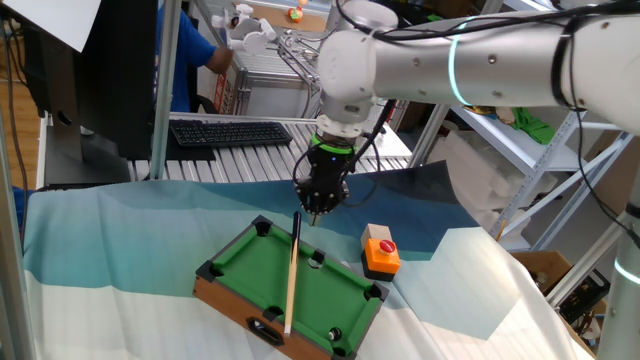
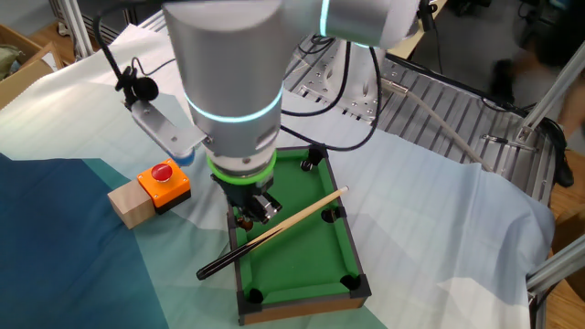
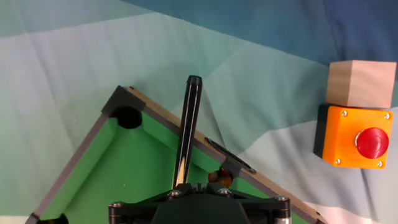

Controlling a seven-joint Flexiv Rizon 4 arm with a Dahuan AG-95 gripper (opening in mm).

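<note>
A toy pool table point(image 1: 245, 272) with green felt and a wooden frame sits on the cloth. Across it lies a cue point(image 1: 292, 280), its black butt point(image 3: 189, 115) jutting over the rim and its pale shaft running over the felt. My gripper point(image 1: 314, 217) hangs above the far rim, close to the cue's butt half; the cue appears to lie below it, not lifted. In the wrist view the gripper covers the cue's shaft, and whether it is open or shut cannot be made out. A red-brown ball point(image 3: 222, 177) shows at a side pocket; a dark ball point(image 1: 335, 333) lies near a corner pocket.
Beside the pool table stands an orange box with a red button point(image 1: 381, 258), a wooden block point(image 2: 132, 204) touching or nearly touching it. A keyboard point(image 1: 230, 134) and monitor are behind. Bare cloth point(image 1: 110, 250) surrounds the pool table.
</note>
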